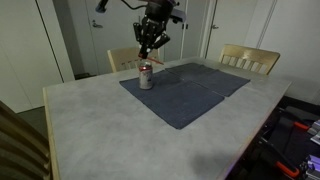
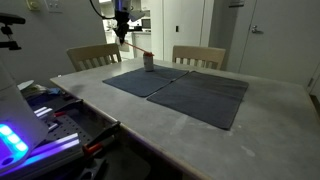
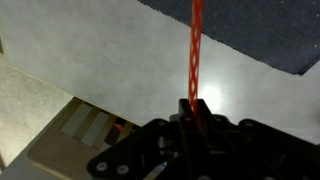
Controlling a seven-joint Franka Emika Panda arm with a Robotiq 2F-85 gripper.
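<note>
A thin red stick (image 3: pixel 194 55) with a pale pattern is pinched at one end by my gripper; it reaches away from the fingertips to the upper edge of the wrist view. In exterior view 2 the same stick (image 2: pixel 137 47) slants from my gripper (image 2: pixel 123 41) down toward a small can-like cup (image 2: pixel 148 62). Whether its far end touches the cup's rim or is inside, I cannot tell. The cup (image 1: pixel 146 76) stands upright at the dark mat's far end, below my gripper (image 1: pixel 144 54) in exterior view 1.
Dark mats (image 1: pixel 180 100) cover the table's middle, and the pale tabletop (image 1: pixel 95 125) is bare around them. Wooden chairs (image 2: pixel 199 58) stand along the table's edges. No other loose object shows on the table.
</note>
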